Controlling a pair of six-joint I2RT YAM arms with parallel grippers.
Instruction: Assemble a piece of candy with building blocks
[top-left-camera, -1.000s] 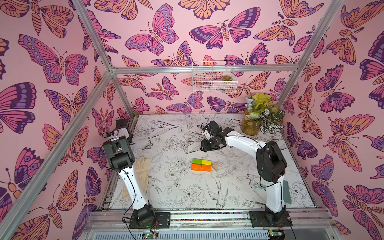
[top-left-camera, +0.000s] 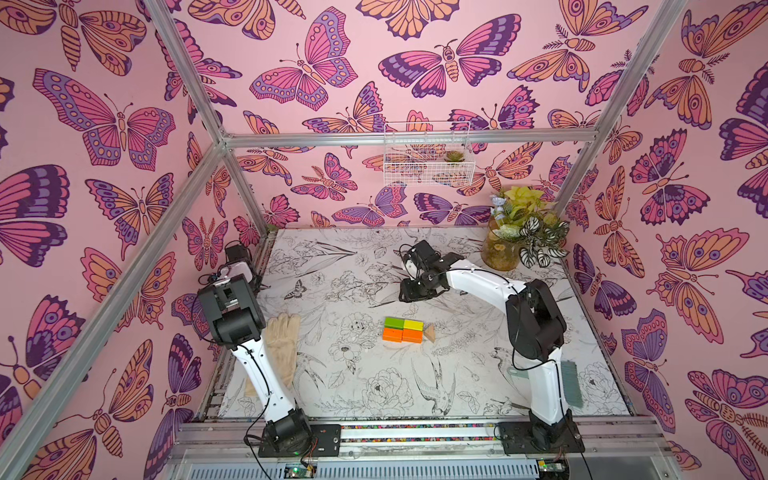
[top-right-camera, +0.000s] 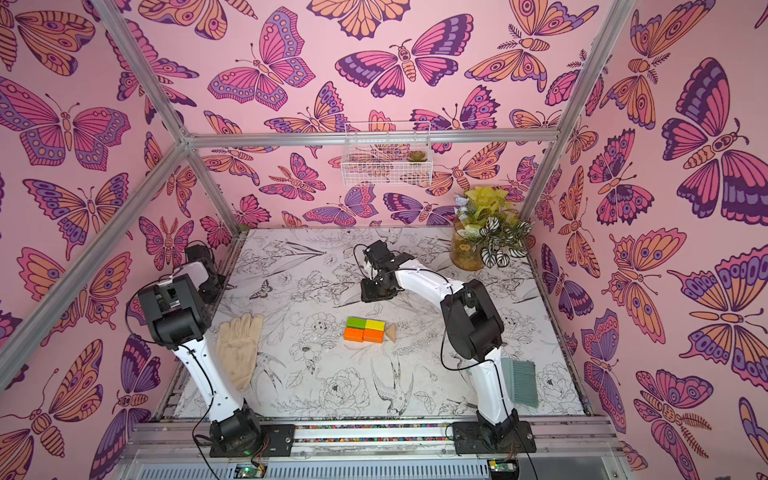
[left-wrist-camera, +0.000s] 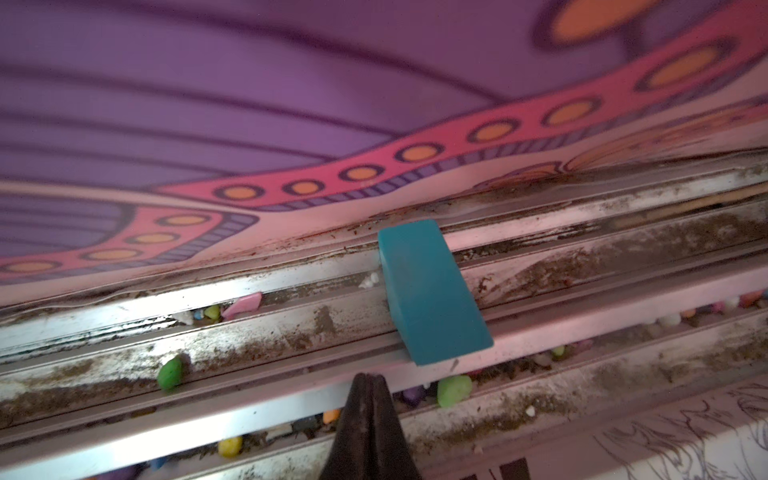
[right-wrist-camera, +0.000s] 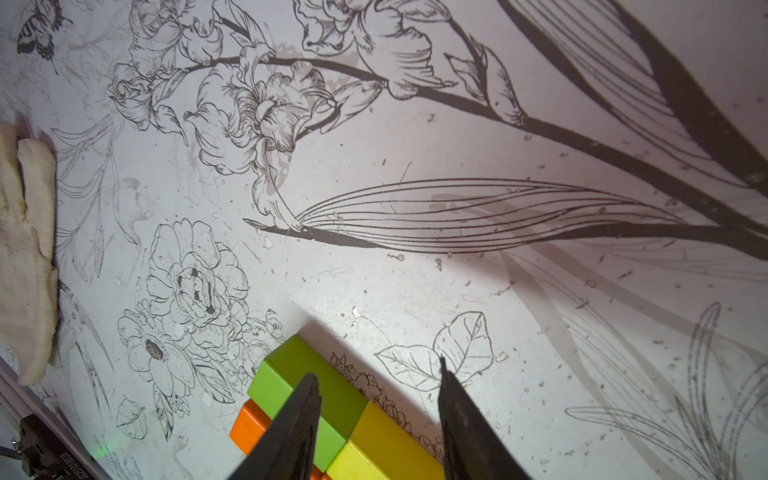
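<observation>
A block group of green (right-wrist-camera: 308, 384), yellow (right-wrist-camera: 388, 452) and orange (right-wrist-camera: 249, 428) pieces lies mid-table, with a small wooden triangle (top-left-camera: 429, 333) at its right end in the top views. My right gripper stands open above it, nothing between its fingers. My left gripper is shut, empty, at the left edge, just short of a teal wedge block (left-wrist-camera: 432, 292) lying across the metal rails.
A glove (top-right-camera: 240, 352) lies at the left, a teal brush-like item (top-right-camera: 521, 380) at the front right, a flower vase (top-right-camera: 468, 252) at the back right. Small coloured bits fill the left rail (left-wrist-camera: 240, 404).
My left arm has shifted outward to the left and slightly down. There my left gripper closed just short of the teal wedge block on the rails and didn't catch it. My right arm has moved slightly, its elbow a little leftward. The blocks look unchanged.
</observation>
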